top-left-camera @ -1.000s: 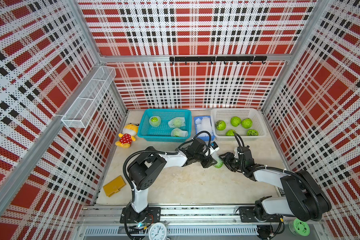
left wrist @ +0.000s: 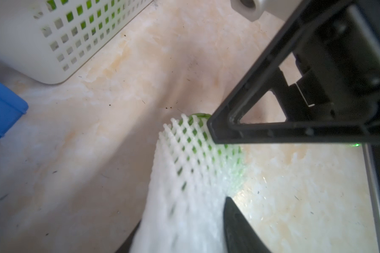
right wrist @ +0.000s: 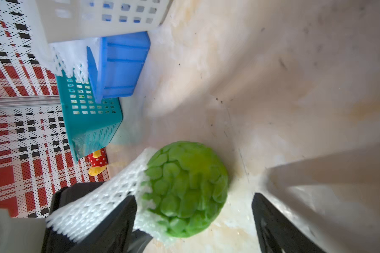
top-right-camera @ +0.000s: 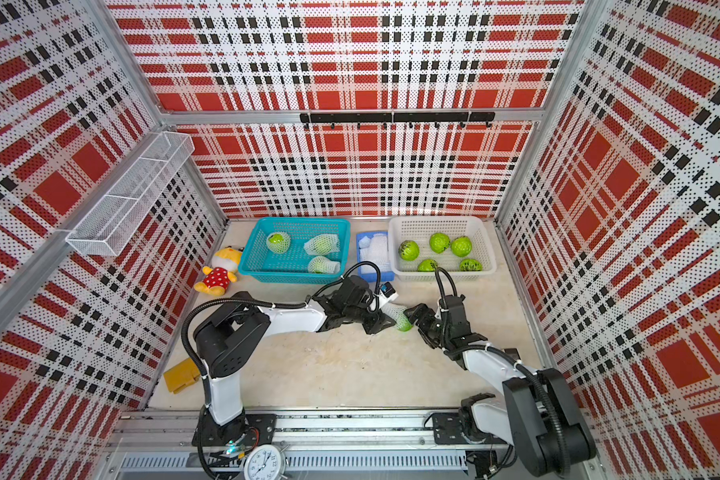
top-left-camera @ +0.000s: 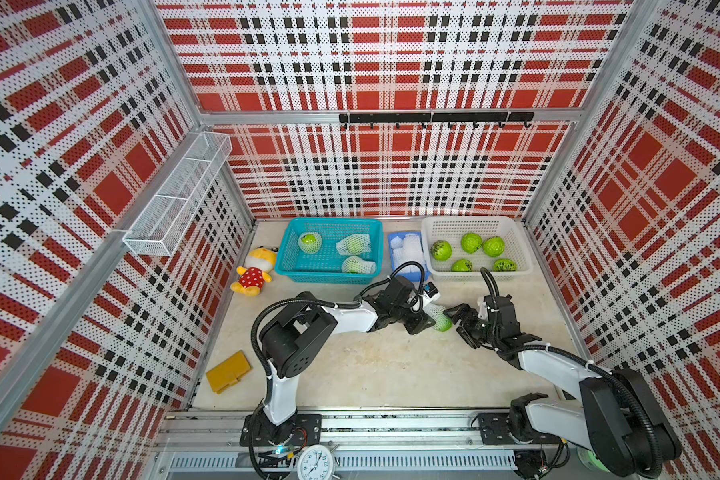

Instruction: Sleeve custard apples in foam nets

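Note:
A green custard apple (right wrist: 185,185) lies on the table, partly inside a white foam net (left wrist: 181,177) that trails toward my left gripper (top-left-camera: 416,320). The net lies between the left gripper's fingers in its own wrist view. My right gripper stands open just right of the apple, one finger either side of it in its wrist view. The teal basket (top-left-camera: 329,276) holds several netted apples, the white basket (top-left-camera: 520,240) several bare ones. White nets (top-left-camera: 408,248) lie in the blue tray (right wrist: 122,63) between them.
A plush toy (top-left-camera: 252,278) sits at the left, with a mustard-coloured object (top-left-camera: 228,369) in front of it. The table's front middle is clear. A white wire rack (top-left-camera: 176,192) hangs on the left wall.
My right gripper has moved slightly right. The left arm has shifted only slightly.

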